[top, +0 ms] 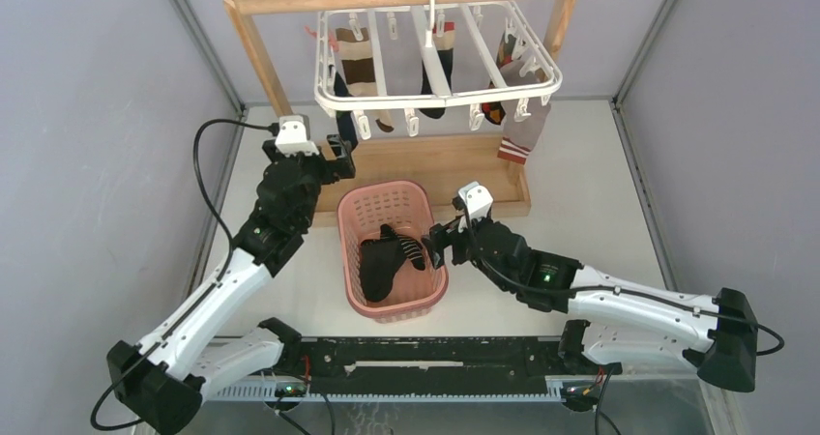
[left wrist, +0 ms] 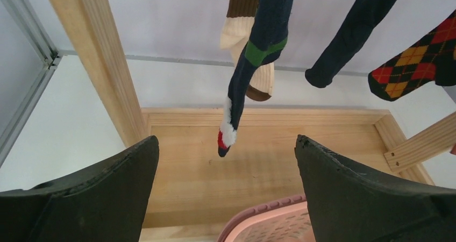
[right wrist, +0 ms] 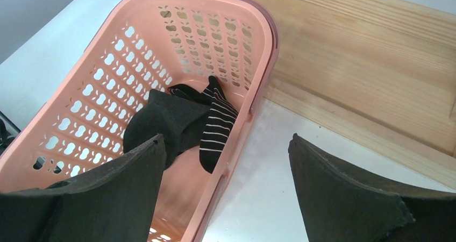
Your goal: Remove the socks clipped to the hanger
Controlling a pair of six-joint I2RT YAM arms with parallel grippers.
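Socks hang clipped to the white hanger (top: 435, 100): a brown striped sock (top: 358, 68), a dark sock with green band and white-red tip (left wrist: 253, 54), a dark sock (left wrist: 349, 32), a plaid sock (left wrist: 403, 70) and a grey red-striped one (top: 522, 126). My left gripper is open, facing the green-banded sock's tip, nothing between its fingers. My right gripper is open over the pink basket's right side. The basket (top: 346, 261) holds dark socks (right wrist: 166, 118), one with white stripes.
A wooden stand (top: 280, 0) carries the hanger, with a shallow wooden base (top: 474, 164) behind the basket. The white floor is clear to either side; grey walls stand left and right.
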